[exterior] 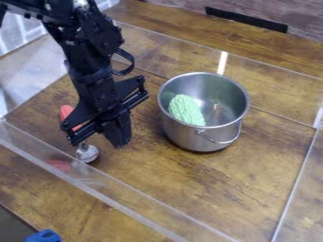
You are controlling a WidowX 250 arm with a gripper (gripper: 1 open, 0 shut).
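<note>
The black gripper (104,126) hangs low over the wooden table at the centre left, pointing down; its fingers look closed, with nothing visible between them. Just beside and below it, a red object with a silver round end (86,152) lies on the table, partly hidden behind the gripper. To the right stands a steel pot (221,128) with a handle at its front, holding a pale green ribbed item (186,110).
Clear plastic edges cross the lower left and the right of the table (240,203). A blue object (42,236) sits at the bottom left edge. The table behind and right of the pot is bare.
</note>
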